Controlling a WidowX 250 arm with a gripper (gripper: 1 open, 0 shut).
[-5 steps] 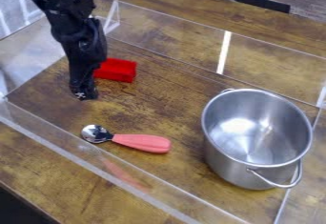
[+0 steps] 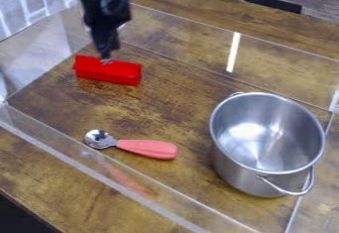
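The dark gripper (image 2: 103,47) hangs at the upper left, blurred, its tips just above a red block (image 2: 109,72) lying on the wooden surface; whether the fingers are open or shut is unclear. A spoon with a pink handle (image 2: 146,149) lies lower middle, and a steel pot (image 2: 265,141) stands at the right.
Clear low walls border the work area on the left, front and right. The wooden surface (image 2: 179,93) between the block and the pot is bare. A white strip lies toward the back.
The gripper has risen and moved back from the left of the red block to above it. The block's visible face now extends farther left, no longer hidden by the gripper.
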